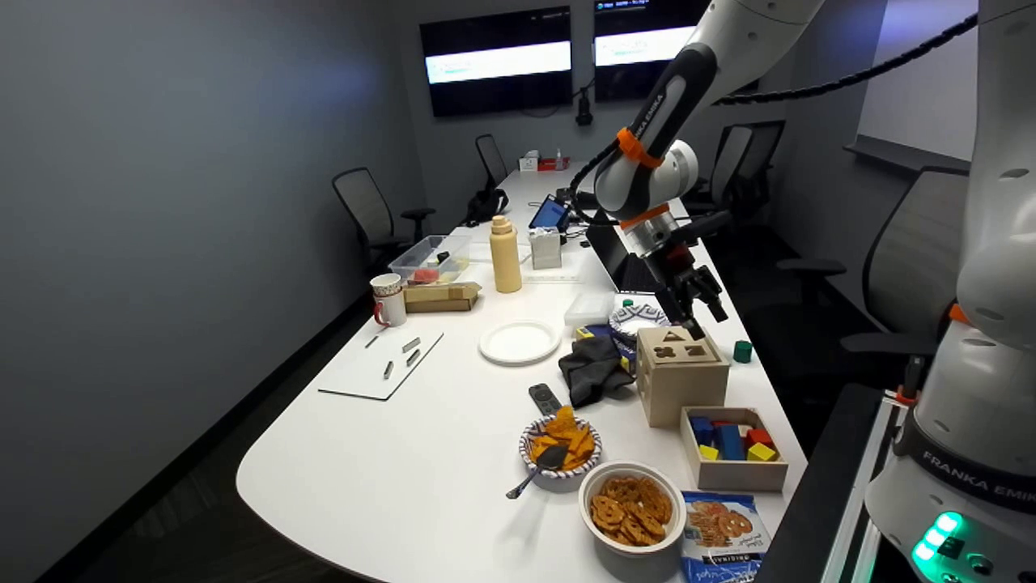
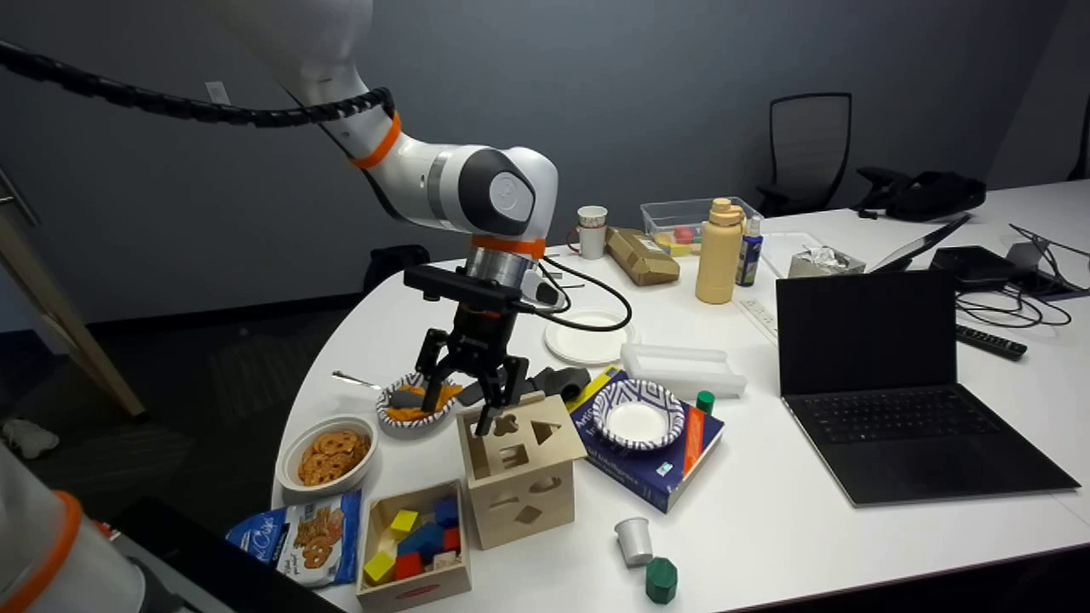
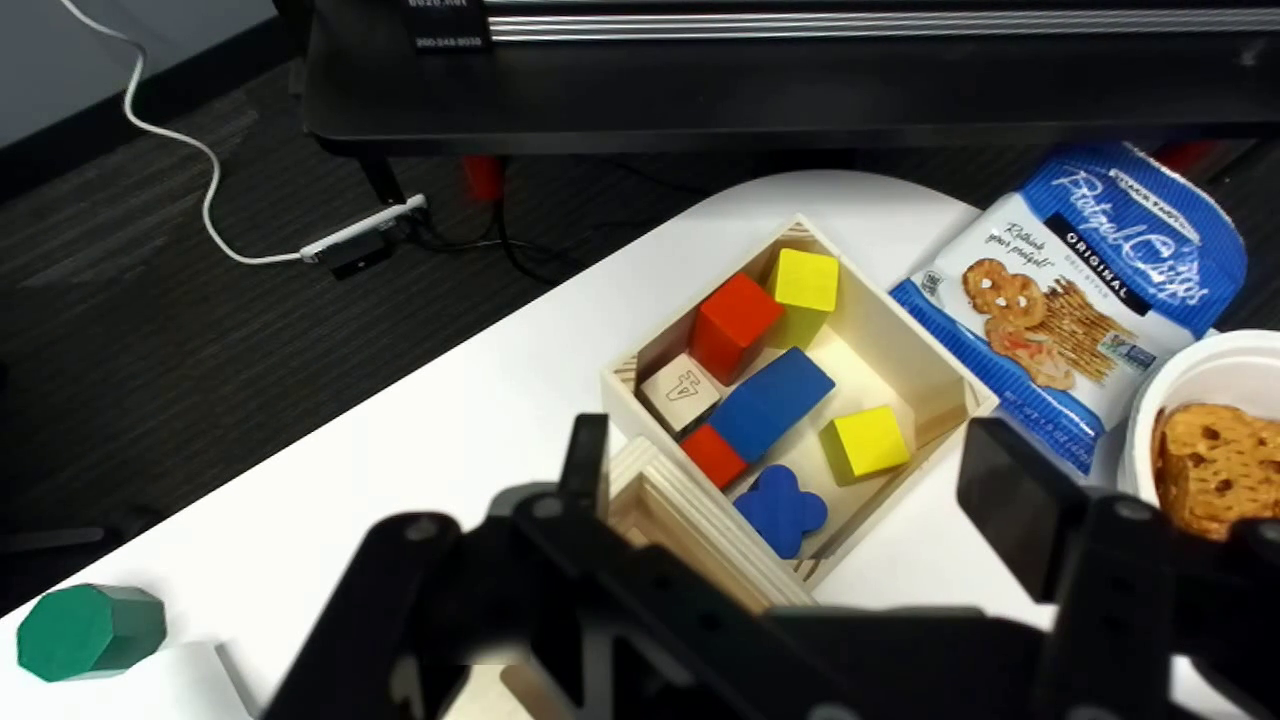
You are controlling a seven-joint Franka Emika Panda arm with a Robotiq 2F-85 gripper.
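My gripper (image 2: 461,427) is open above the wooden shape-sorter box (image 2: 526,501), its fingers wide apart with nothing between them. Shaped holes mark the box's top and side. Beside it, a shallow wooden tray (image 3: 931,326) holds several blocks. In the wrist view these include a red block (image 3: 734,324), a blue block (image 3: 771,402), a blue clover-shaped block (image 3: 781,509), a yellow block (image 3: 866,443) and a plain block (image 3: 680,392) with a printed mark. A green block (image 3: 86,631) lies on the table, outside the tray. The gripper's own body hides most of the sorter in the wrist view.
Close to the tray are a blue pretzel bag (image 1: 723,539), a pretzel bowl (image 1: 594,515) and a chip bowl (image 1: 525,450) with a spoon. A small cup (image 2: 634,541), a book (image 2: 654,480) and a laptop (image 2: 925,444) occupy the other side. The table's left front is clear.
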